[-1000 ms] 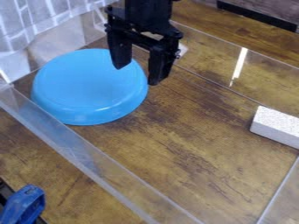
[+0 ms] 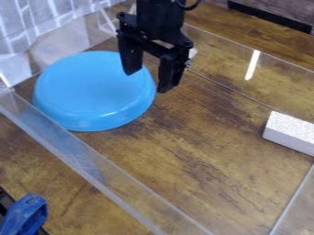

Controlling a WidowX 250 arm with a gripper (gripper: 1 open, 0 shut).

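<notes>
My gripper [image 2: 156, 61] hangs over the upper middle of the wooden surface, open, its two dark fingers pointing down by the upper right edge of a blue round lid or plate [image 2: 92, 92]. Nothing shows clearly between the fingers. The blue disc lies flat at the left.
A white block [image 2: 292, 129] lies at the right. A small white item is partly hidden behind the gripper. A blue object [image 2: 21, 217] sits at the bottom left, outside a clear barrier. The middle and lower right of the surface are clear.
My gripper has shifted very slightly; the blue disc and white block have not moved.
</notes>
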